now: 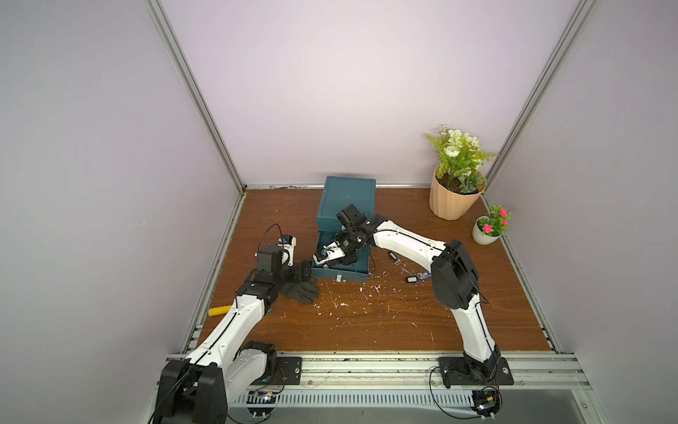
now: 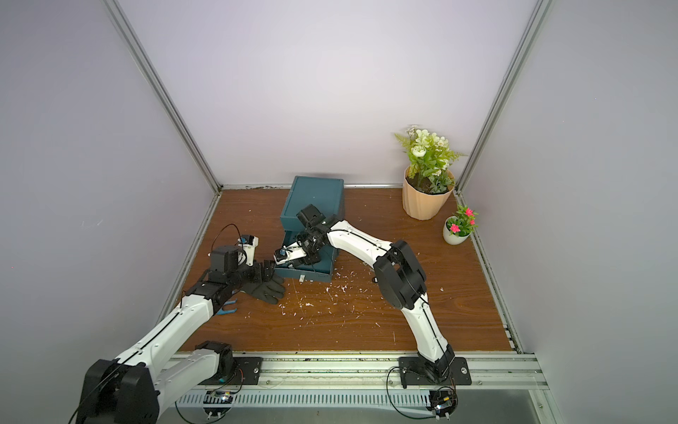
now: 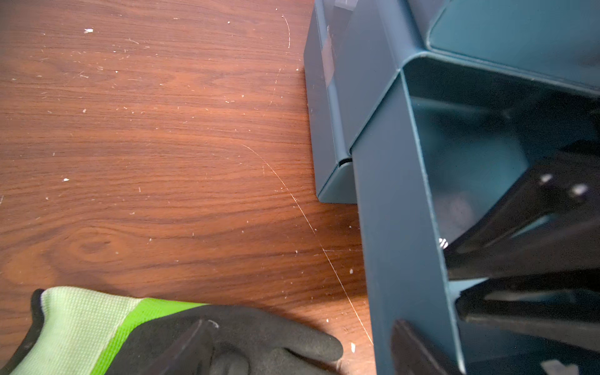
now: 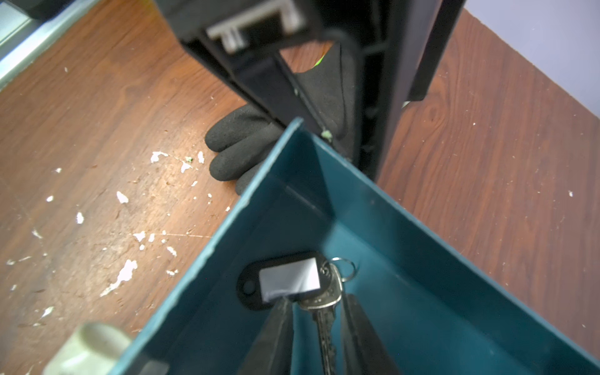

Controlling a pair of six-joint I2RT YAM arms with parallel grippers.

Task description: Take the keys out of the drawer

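Note:
The teal drawer box (image 1: pixel 346 194) has its drawer (image 2: pixel 310 274) pulled out at the front. Inside, in the right wrist view, lies a key (image 4: pixel 325 331) with a ring and a black tag (image 4: pixel 253 281) with a white label. My right gripper reaches into the drawer, open, its fingertips either side of the key. My left gripper stands open at the drawer's left wall, over a glove.
The dark glove (image 2: pixel 265 289) lies left of the drawer. Key fobs (image 1: pixel 411 279) lie to the right. A large potted plant (image 1: pixel 455 198) and a small one (image 1: pixel 486 233) stand at the back right. The front table is clear apart from scraps and the yellow and blue handles by my left arm.

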